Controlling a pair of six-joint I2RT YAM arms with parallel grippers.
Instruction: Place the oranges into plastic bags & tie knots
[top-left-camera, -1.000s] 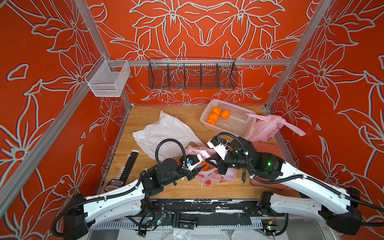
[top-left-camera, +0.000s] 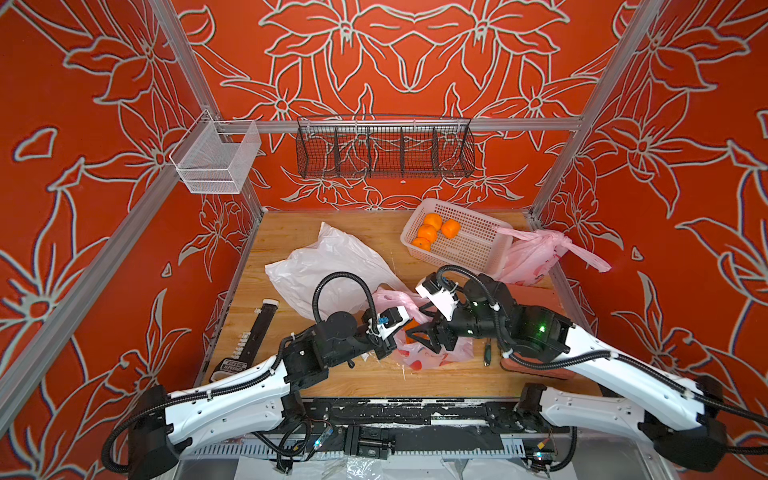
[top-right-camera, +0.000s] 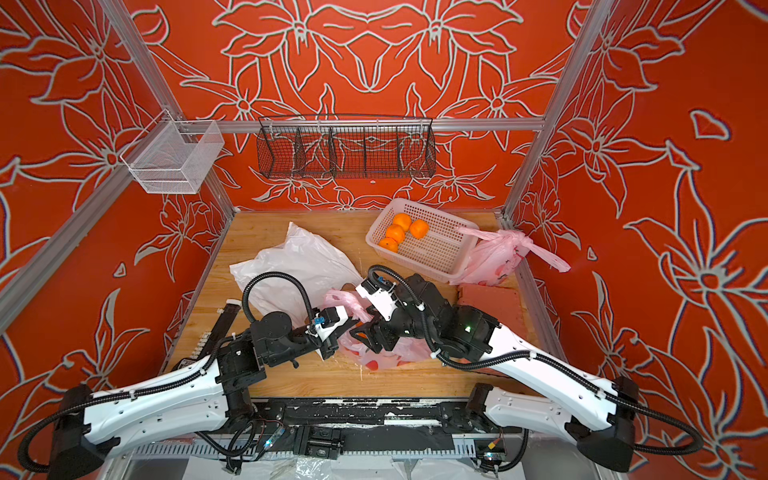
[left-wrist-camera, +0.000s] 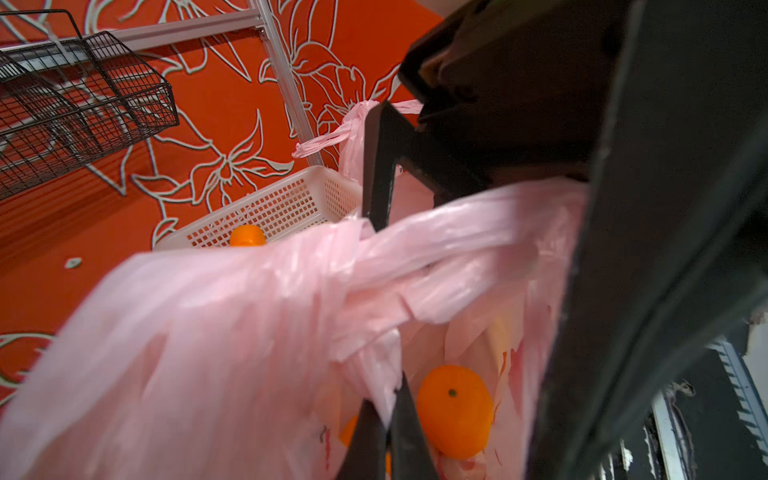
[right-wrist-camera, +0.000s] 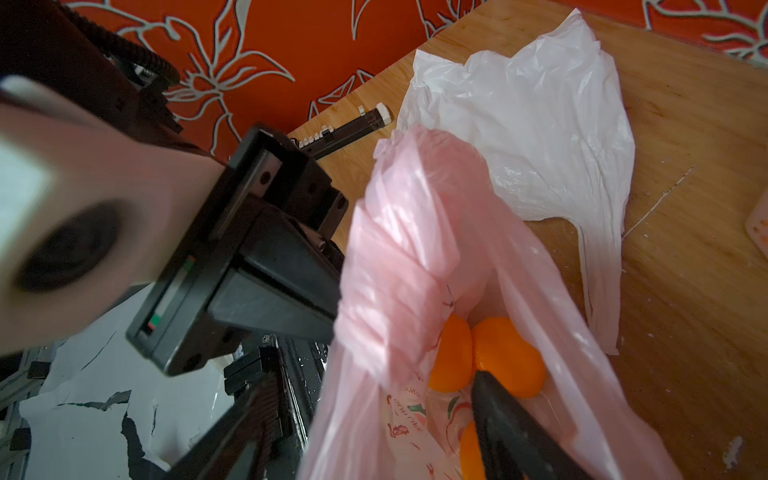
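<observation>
A pink plastic bag (top-left-camera: 432, 356) stands at the front middle of the table, its top bunched and wound into a twisted band (left-wrist-camera: 448, 256). Inside, several oranges (right-wrist-camera: 508, 356) show through its opening. My left gripper is shut, and a tapering end of pink plastic runs down between its fingertips. Facing it from the right, my right gripper is open, one finger (right-wrist-camera: 512, 424) in front of the oranges and the other to the left of the twist. The two grippers are close together in both top views, hiding part of the bag.
A white basket (top-left-camera: 480, 256) with several oranges (top-left-camera: 428, 233) is at the back right. Beside it leans another pink bag (top-left-camera: 540, 254) with its top gathered. A flat white bag (top-left-camera: 328, 268) covers the left middle; a black tool (top-left-camera: 254, 334) lies at the left edge.
My right gripper's fingers have opened wider. The pink top looks more bunched. My left arm has barely moved.
</observation>
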